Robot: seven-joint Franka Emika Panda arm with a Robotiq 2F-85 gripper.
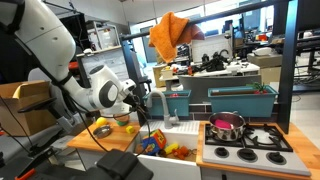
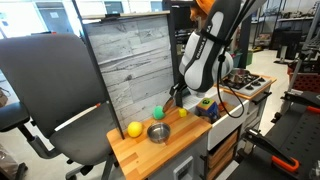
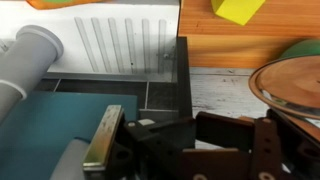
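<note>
Low over the counter, at the sink's left side, my gripper [image 1: 128, 92] is shut. In the wrist view its dark parts fill the bottom, and I make out nothing between its fingers. A brown round disc [image 3: 290, 82] with a pale rim lies at the right edge there, partly over a green object [image 3: 303, 47]; whether the gripper touches the disc does not show. Above them is a yellow block [image 3: 238, 8]. Exterior view 2 has the green ball [image 2: 158, 112], a yellow ball [image 2: 135, 129] and a metal bowl [image 2: 158, 131] on the wooden counter [image 2: 150, 152].
The sink holds several coloured objects [image 1: 178, 151], with a grey faucet [image 1: 161, 101] behind it. To the right stand a silver pot [image 1: 227, 125] with a pink item inside and a black stove [image 1: 250, 142]. An orange cloth [image 1: 170, 33] hangs overhead.
</note>
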